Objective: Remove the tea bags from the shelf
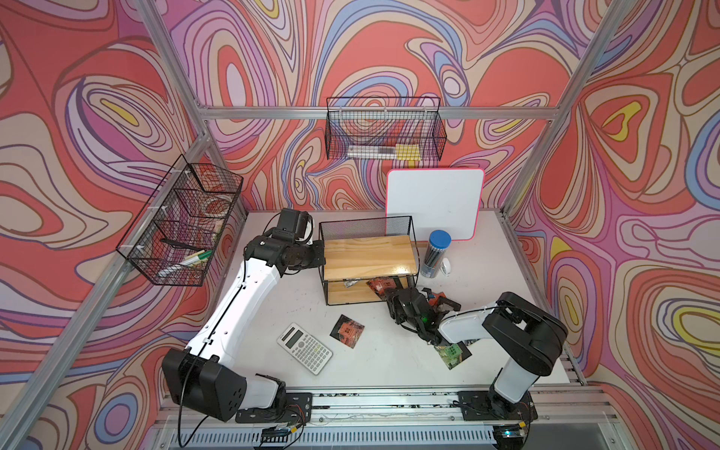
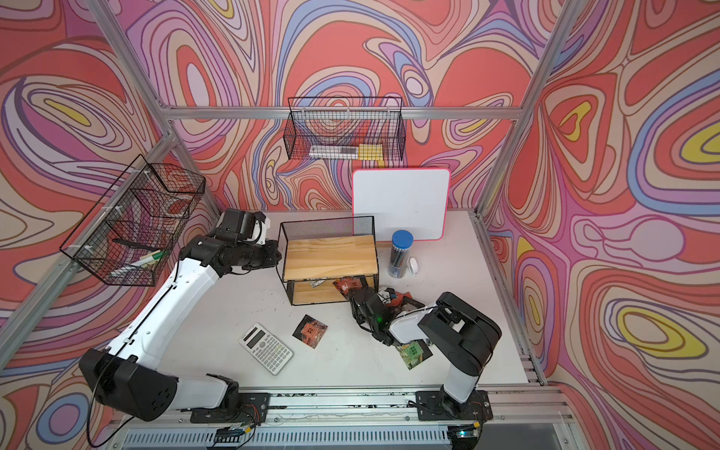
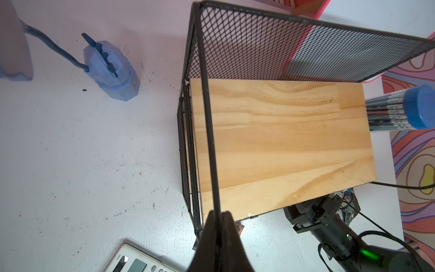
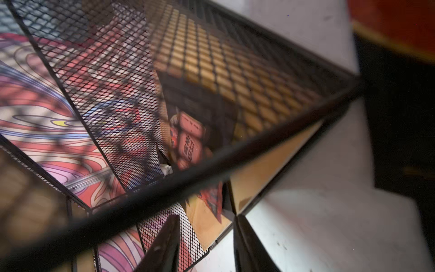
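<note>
A red-and-black tea bag [image 1: 382, 285] lies on the lower level of the wire shelf [image 1: 367, 255], also seen through mesh in the right wrist view. My right gripper is at the shelf's front right, its fingers apart, the tea bag beyond them. My left gripper [image 1: 315, 255] is at the shelf's left upright; its shut fingers are blurred in the left wrist view. A tea bag [image 1: 347, 330] lies on the table in front of the shelf; several others [image 2: 412, 352] lie at the right, partly hidden by the right arm.
A calculator [image 1: 303, 347] lies at the front left. A blue-lidded pen cup [image 1: 435, 255] and a white mouse stand right of the shelf, before a whiteboard [image 1: 435, 202]. The table left of the shelf is largely clear.
</note>
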